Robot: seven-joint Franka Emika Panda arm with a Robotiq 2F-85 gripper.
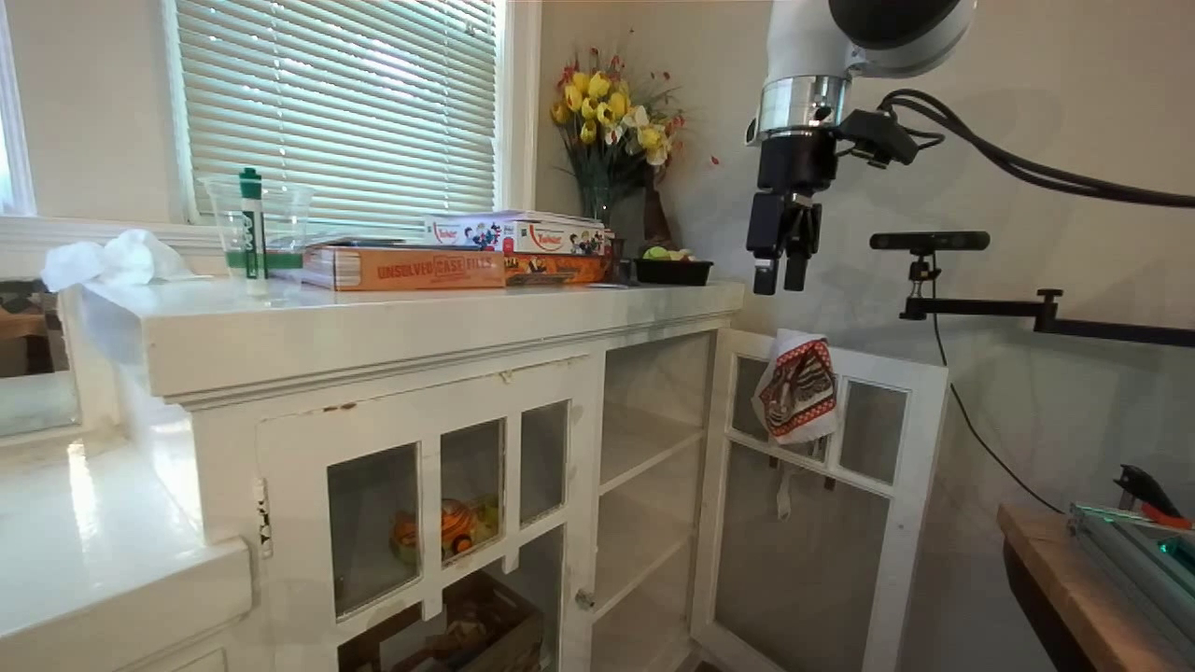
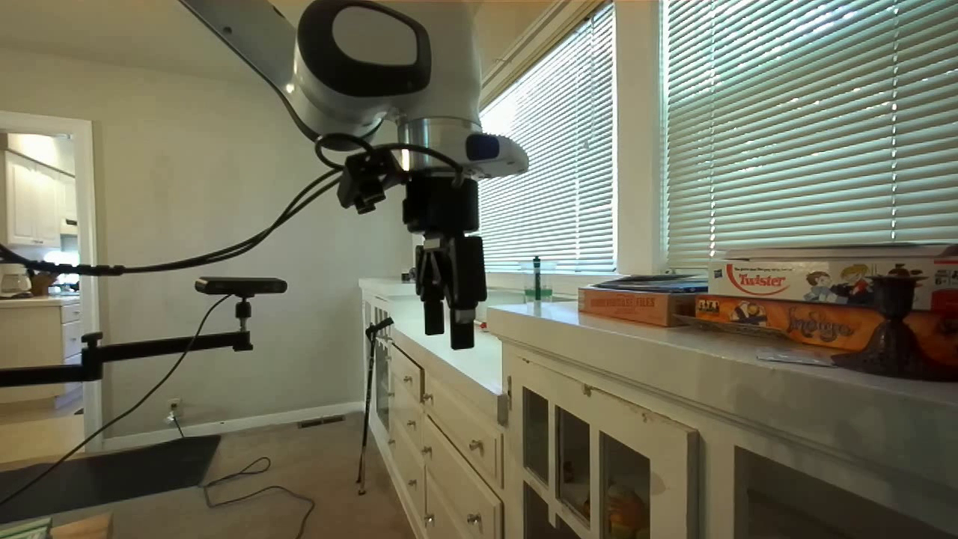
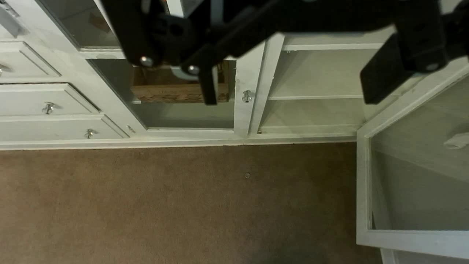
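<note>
My gripper (image 1: 780,276) hangs pointing down in front of the white cabinet, well clear of it. In the wrist view its two dark fingers (image 3: 383,74) stand wide apart, open, with only the cabinet and floor behind the gap. One glass cabinet door (image 1: 802,560) is swung out, and a white, red-bordered cloth (image 1: 797,392) drapes over its upper part. Beside it the shelves (image 1: 650,448) look bare. The other glass door (image 3: 247,74) with a clear knob (image 3: 247,96) is nearly flush with the cabinet; a wooden box (image 3: 180,93) shows behind its glass.
On the countertop (image 1: 448,325) are game boxes (image 1: 409,269), a green marker (image 1: 251,224), a clear cup, crumpled tissue (image 1: 121,258), a black tray (image 1: 672,271) and flowers. A camera arm (image 2: 162,347) reaches in nearby. The carpet (image 3: 176,202) before the cabinet is mostly clear.
</note>
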